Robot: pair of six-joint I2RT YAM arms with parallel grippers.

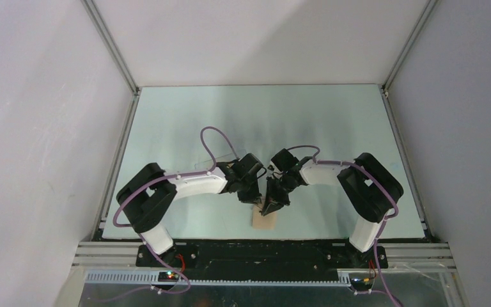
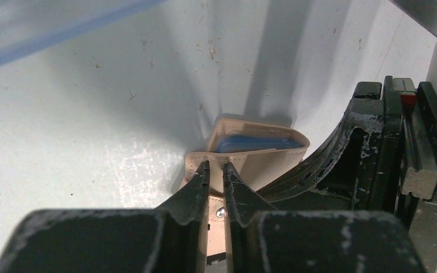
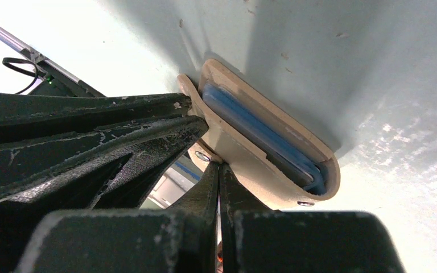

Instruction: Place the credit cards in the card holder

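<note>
The beige card holder (image 1: pixel 263 219) (image 2: pixel 262 164) (image 3: pixel 273 182) lies at the table's front middle, its mouth open with blue cards (image 3: pixel 250 128) (image 2: pixel 256 143) inside. My left gripper is low at the holder's front face by a snap button, its fingertips slightly apart; whether it pinches the leather is unclear. My right gripper is shut, its tips against the holder's snap side, nothing visible between them. The two grippers sit close together in the top view.
A clear tray (image 1: pixel 202 164), partly hidden behind the left arm, lies on the table (image 1: pixel 319 115). The back and sides of the table are clear; walls enclose three sides.
</note>
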